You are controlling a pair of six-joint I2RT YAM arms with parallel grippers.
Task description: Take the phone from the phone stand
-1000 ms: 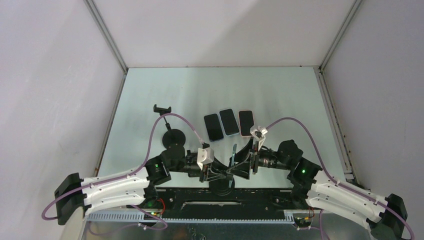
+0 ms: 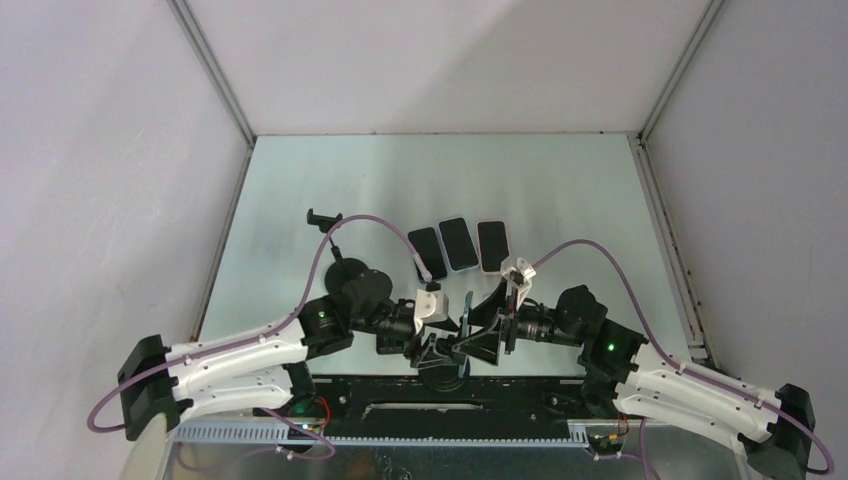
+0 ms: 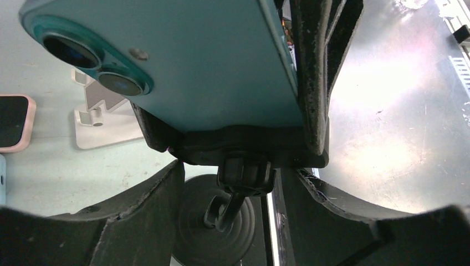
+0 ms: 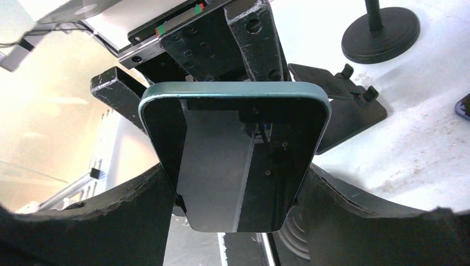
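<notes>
A teal phone stands upright in a black stand at the table's front centre, seen edge-on between the grippers in the top view. My right gripper is shut on the phone, whose dark screen fills the middle of the right wrist view. My left gripper is open just below the stand's holder, its fingers on either side of the neck under the holder; the round base shows beneath. In the top view both grippers meet closely, hiding much of the stand.
Three phones lie flat behind the grippers. Another black stand is at the left, with a dark folding stand near the middle. The back and right rear of the table are clear.
My left arm has shifted slightly in the top view, its wrist moving a little rightward and toward the back. The phone and my right gripper look almost unchanged.
</notes>
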